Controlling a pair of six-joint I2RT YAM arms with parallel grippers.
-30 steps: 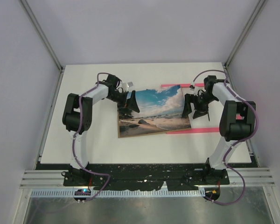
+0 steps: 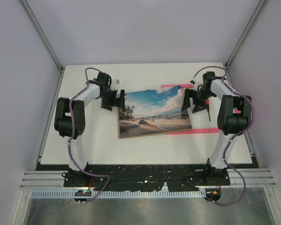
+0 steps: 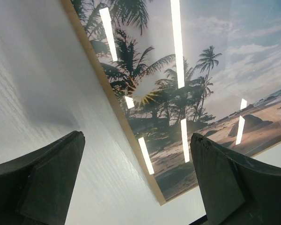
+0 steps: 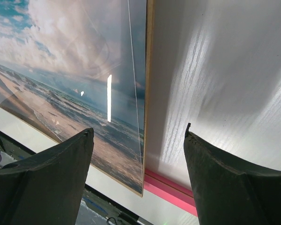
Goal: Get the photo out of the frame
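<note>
The beach photo (image 2: 152, 115) lies flat and slightly turned mid-table, a glossy print with a thin brown edge. Its right part lies over the pink frame (image 2: 192, 131), whose strips reach out to the right. Over the photo's left edge my left gripper (image 2: 113, 100) is open; in the left wrist view the palm-tree side of the photo (image 3: 154, 84) runs between its fingers. My right gripper (image 2: 193, 106), also open, straddles the right edge. There, in the right wrist view, the photo (image 4: 91, 70) ends above a pink frame strip (image 4: 171, 191). Neither gripper visibly grips anything.
A slim dark object (image 2: 209, 112) lies beside the right arm, inside the frame's outline. The white table (image 2: 103, 152) is bare in front of the photo and to its left. The right arm covers much of the frame's far part.
My left gripper has moved left, from over the photo to its left edge. The right arm has shifted slightly left. Photo and frame have stayed in place.
</note>
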